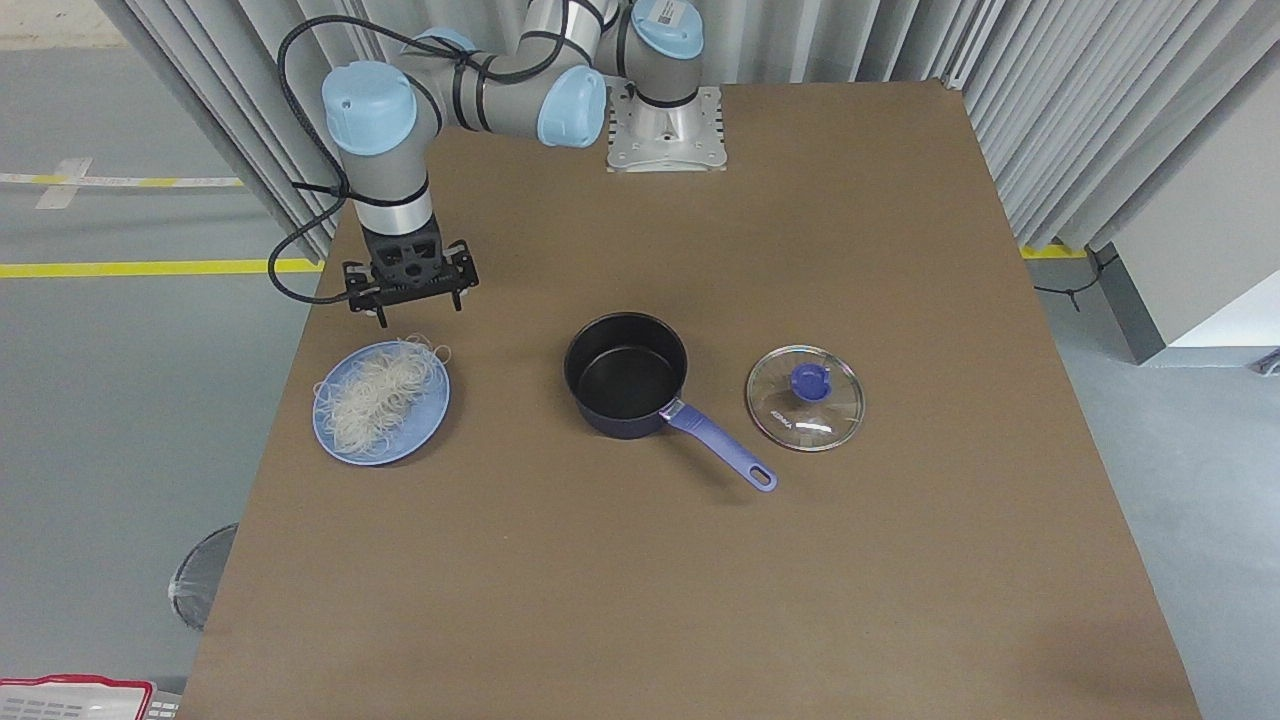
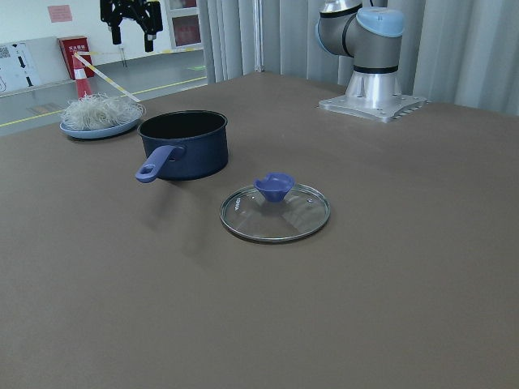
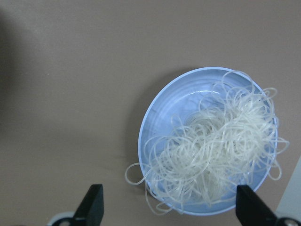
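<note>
My gripper hangs open, nothing between its fingers, above and just behind a blue plate heaped with pale, loose noodles. In the left view the gripper is high over that plate at the top left. A dark saucepan with a blue handle sits right of the plate, empty inside. A glass lid with a blue knob lies separately to the right of the pan.
The brown table is clear at the front, behind the pan and on the right. The arm's base plate stands at the back edge. The plate is near the table's left edge.
</note>
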